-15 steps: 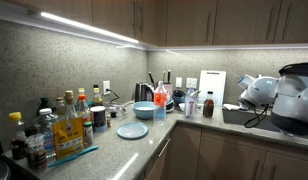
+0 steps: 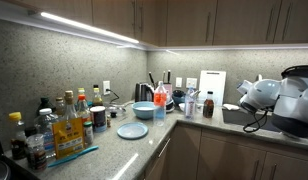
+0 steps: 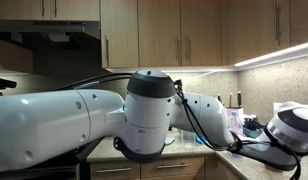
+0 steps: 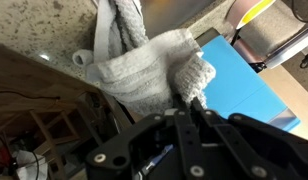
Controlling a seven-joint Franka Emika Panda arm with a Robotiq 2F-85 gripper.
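A white, fluffy cloth [image 4: 159, 70] hangs bunched in the middle of the wrist view. My gripper reaches in from the lower right, its dark fingertips pressed together on the cloth's edge. A grey, more loosely folded part of cloth [image 4: 109, 35] lies toward the upper left, over the speckled counter. In exterior view 1 the white arm [image 2: 259, 95] bends over the sink area at the right, where the gripper itself is hard to make out. Exterior view 2 shows mostly the arm [image 3: 144, 110], with the gripper hidden.
A light-blue flat panel [image 4: 259, 90] lies close beside the gripper. Bottles [image 2: 69, 130] crowd the left counter, near a blue plate [image 2: 132, 130] and a bowl [image 2: 144, 110]. A dark bottle [image 2: 208, 105] stands left of the sink. A white board [image 2: 212, 85] leans on the wall.
The arm has shifted slightly to the right over the sink area. The things on the counter have stayed where they were.
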